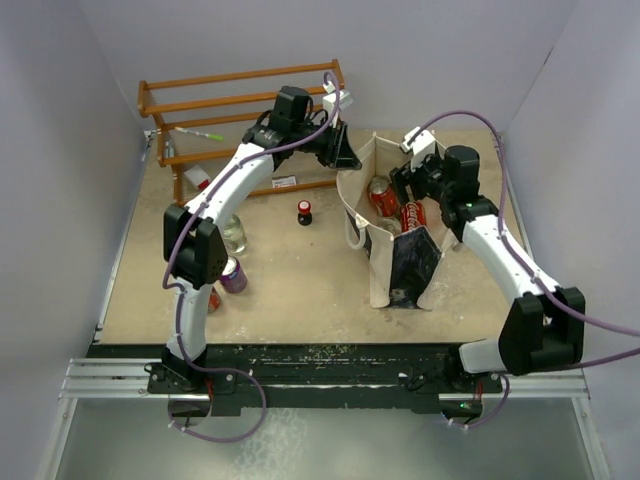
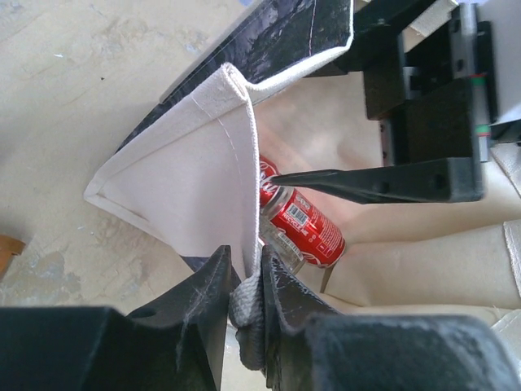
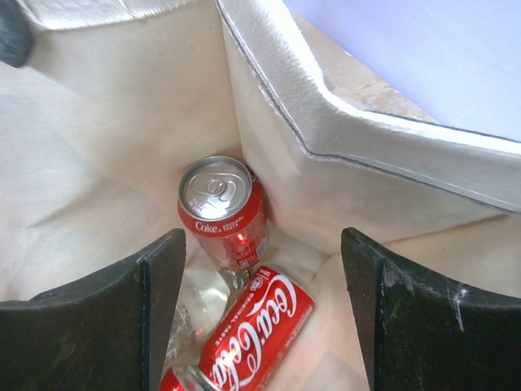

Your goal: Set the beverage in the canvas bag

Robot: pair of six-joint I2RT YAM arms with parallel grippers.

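The canvas bag (image 1: 400, 270) stands open on the right of the table, holding red Coca-Cola cans (image 1: 383, 198) (image 3: 254, 332) and a clear container (image 3: 199, 305). My left gripper (image 1: 343, 158) is at the bag's left rim, its fingers closed on the bunched white edge. My right gripper (image 1: 408, 180) is over the bag's inside, open, with nothing between its fingers; the cans lie below it.
A small dark bottle (image 1: 305, 212), a purple can (image 1: 233, 276) and a clear bottle (image 1: 235, 236) stand left of the bag. A wooden rack (image 1: 240, 75) is at the back. The front middle of the table is clear.
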